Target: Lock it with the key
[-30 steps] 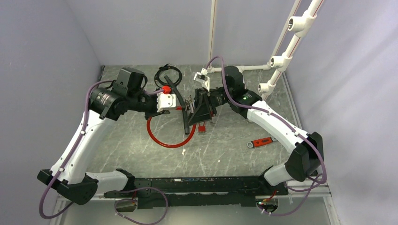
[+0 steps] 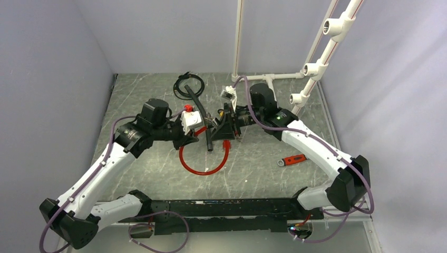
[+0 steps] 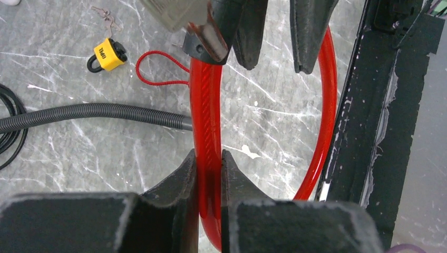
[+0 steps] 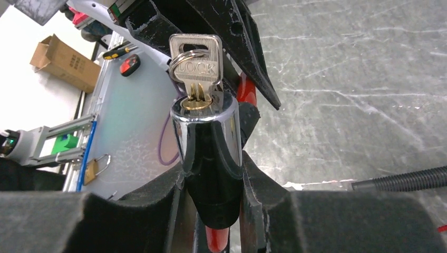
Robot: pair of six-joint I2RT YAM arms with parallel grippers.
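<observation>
In the right wrist view, a silver key with a ring stands in the top of the chrome lock cylinder. My right gripper is shut on the lock's black-sleeved body. The lock's red cable runs between the fingers of my left gripper, which press close on both sides of it. A black sleeve on the cable's end meets the side of the lock; how deep it sits is hidden. From above, both grippers face each other over the mat, and the cable loop hangs below them.
A yellow padlock and a red cord loop lie on the mat. Under the grippers runs a grey corrugated hose. A black cable coil lies behind, a red-handled tool at right. The front left is clear.
My left gripper has moved slightly right and toward the front, and its arm has come down. The red loop has shifted right with it. The right arm has moved a little.
</observation>
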